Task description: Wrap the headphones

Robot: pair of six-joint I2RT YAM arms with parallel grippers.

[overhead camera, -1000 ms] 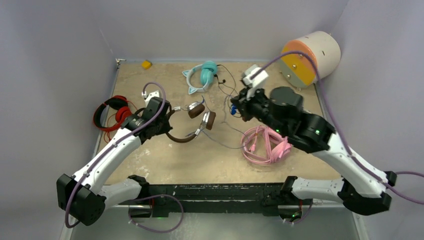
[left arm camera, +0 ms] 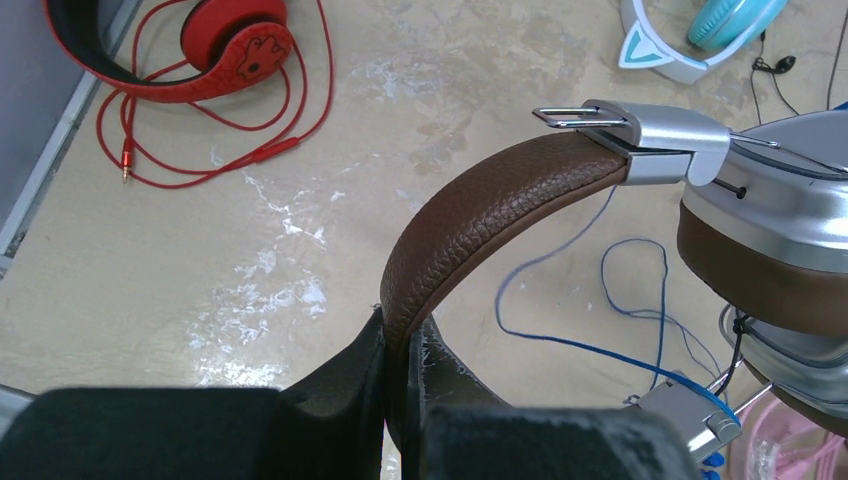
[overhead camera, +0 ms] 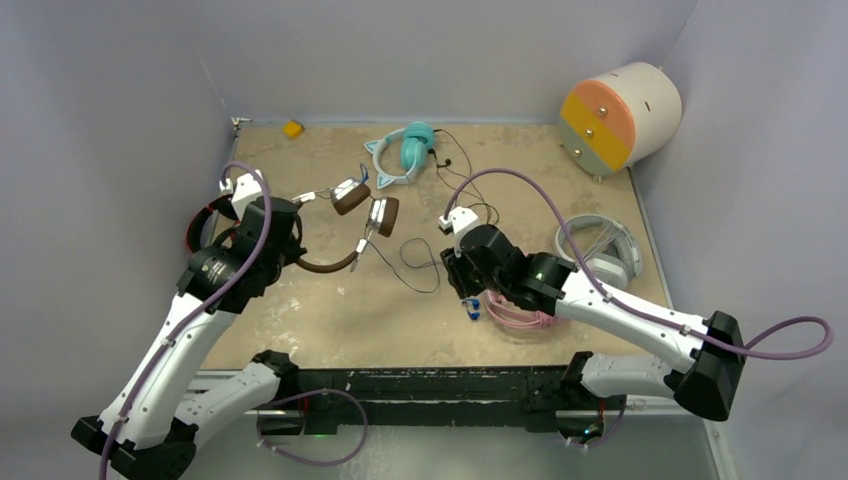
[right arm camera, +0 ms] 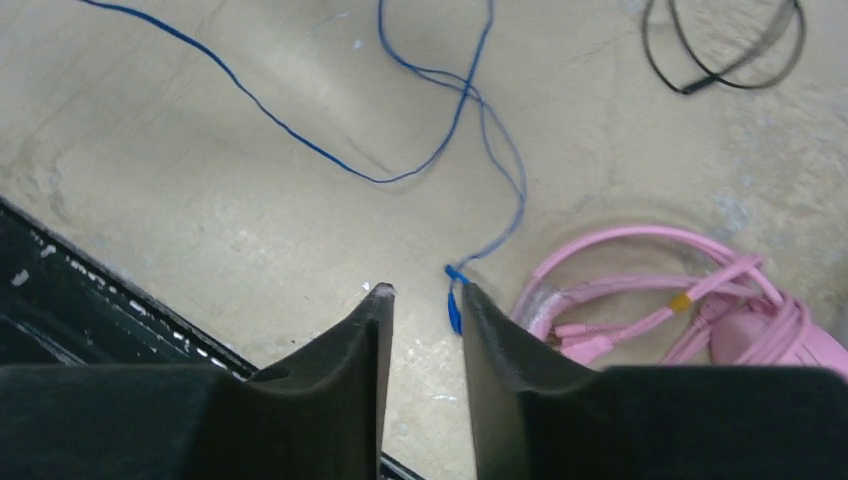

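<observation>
My left gripper is shut on the brown leather headband (left arm camera: 470,200) of the silver-and-brown headphones, holding them at the centre-left in the top view, earcups (overhead camera: 384,218) to the right. Their thin blue cable (right arm camera: 300,135) trails over the board to blue plugs (right arm camera: 454,310). My right gripper is above these plugs beside the coiled pink cable, its fingers part open with a narrow gap; whether anything is between them cannot be told.
Red headphones (left arm camera: 235,55) lie at the left, cyan cat-ear headphones (overhead camera: 414,150) at the back, white headphones (overhead camera: 610,268) and pink coiled cable (right arm camera: 660,240) at the right. A drum-shaped box (overhead camera: 640,115) stands back right. The front middle is fairly clear.
The left gripper has moved left with the headphones. My right arm has come down and toward the front, near the blue plugs.
</observation>
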